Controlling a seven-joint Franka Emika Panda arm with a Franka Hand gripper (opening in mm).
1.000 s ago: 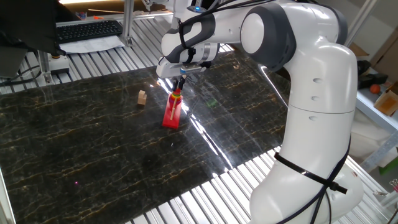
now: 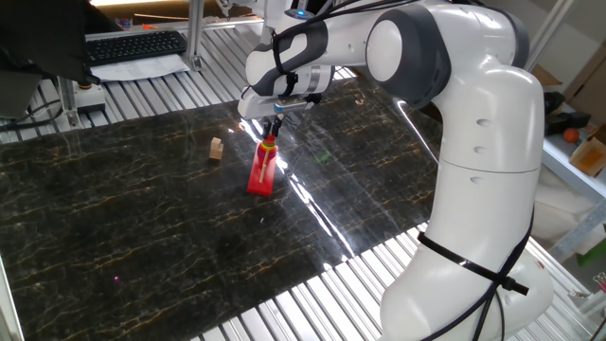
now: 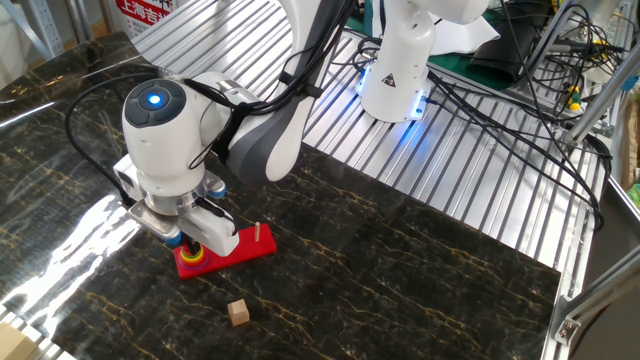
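Note:
A red board lies on the dark marbled tabletop, with a thin bare wooden peg standing near one end. At its other end sits a small stack of coloured rings, yellow and red among them. Directly above that stack, my gripper points down with its dark fingertips close together at the top of the rings. Whether they grip a ring does not show, since the hand hides much of this spot in the second exterior view.
A small pale wooden block stands on the tabletop a short way from the board. A keyboard lies beyond the far edge on the slatted metal surface. Much of the dark tabletop is bare.

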